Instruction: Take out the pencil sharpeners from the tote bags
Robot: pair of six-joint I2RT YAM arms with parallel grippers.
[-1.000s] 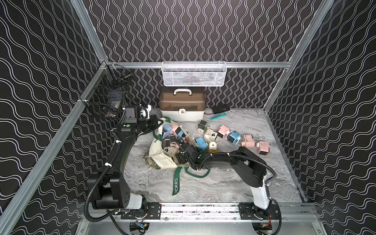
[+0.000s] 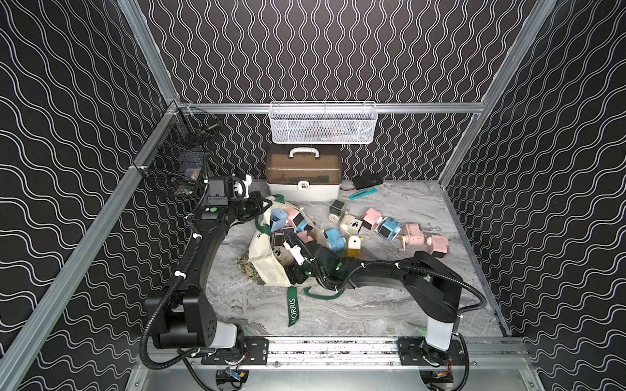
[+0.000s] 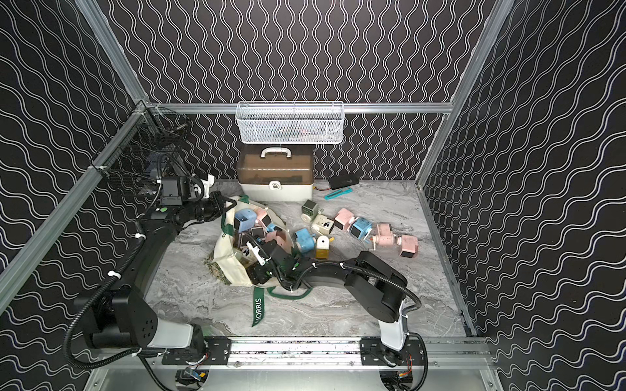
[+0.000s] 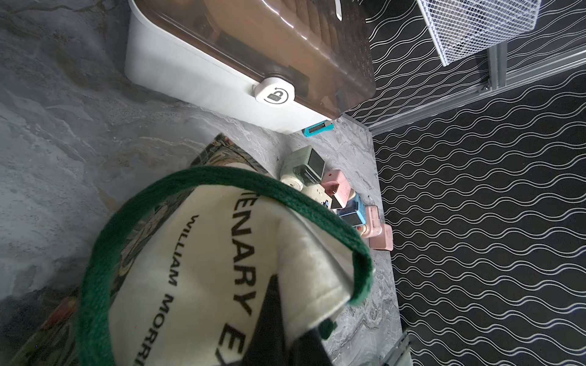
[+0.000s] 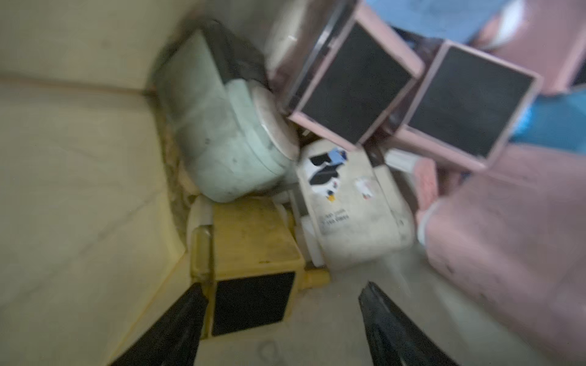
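The cream tote bag (image 2: 263, 257) lies with its mouth toward the right and several sharpeners inside. At its upper left edge my left gripper (image 2: 266, 203) is shut on the cloth, which bunches up at its dark fingers (image 4: 271, 323). My right gripper reaches into the bag, its fingers apart and gripping nothing. A yellow sharpener (image 5: 253, 262) is close to its left finger, partly covered by that fingertip. Just beyond are a cream sharpener (image 5: 357, 210) with penguin pictures and a pale green one (image 5: 222, 122). Pink sharpeners (image 5: 506, 238) lie to the right.
Several sharpeners stand outside the bag, among them a blue one (image 2: 335, 239) and a pink one (image 2: 437, 245). A brown-lidded box (image 2: 304, 172) and a teal cutter (image 2: 362, 193) are behind. The table front right is clear.
My right gripper has shifted left and down toward the bag's near side. The near bag wall sags a little lower. My left arm holds still.
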